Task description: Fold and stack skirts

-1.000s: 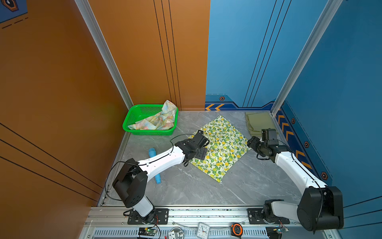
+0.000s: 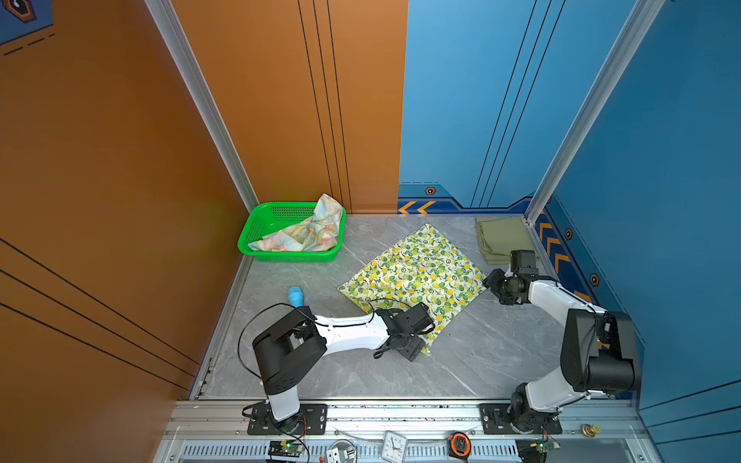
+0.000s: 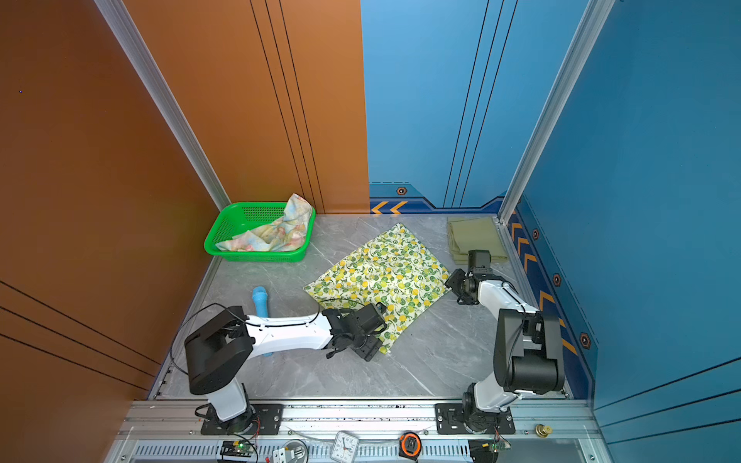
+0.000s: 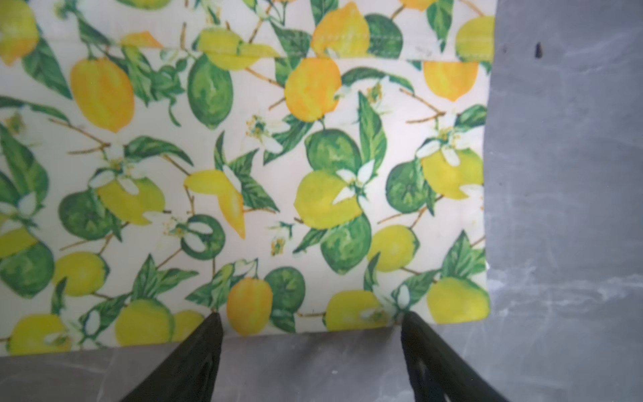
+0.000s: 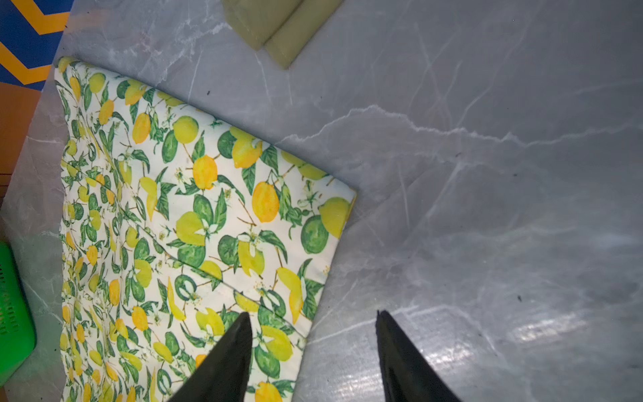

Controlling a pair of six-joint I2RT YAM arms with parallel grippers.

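A white skirt with a lemon print [image 2: 420, 270] lies flat and turned cornerwise on the table, its near corner partly hidden under my left arm in the top views. My left gripper is open above the skirt's near edge, with cloth edge and bare table showing between its fingers. My right gripper stands open by the skirt's right corner, holding nothing; that corner shows flat in the right wrist view. An olive-green folded skirt [image 2: 501, 239] rests at the back right. A pastel patterned cloth [image 2: 312, 230] hangs partly over the basket's rim.
The green basket [image 2: 248, 231] stands at the back left. A blue cylindrical object [image 3: 261, 301] lies on the table, partly under my left arm. Bare table [image 2: 494, 347] is clear at the front right.
My left gripper has moved from the skirt's left side to its near corner. The right arm's elbow has drawn inward while its gripper stays near the right corner. The skirt lies unchanged.
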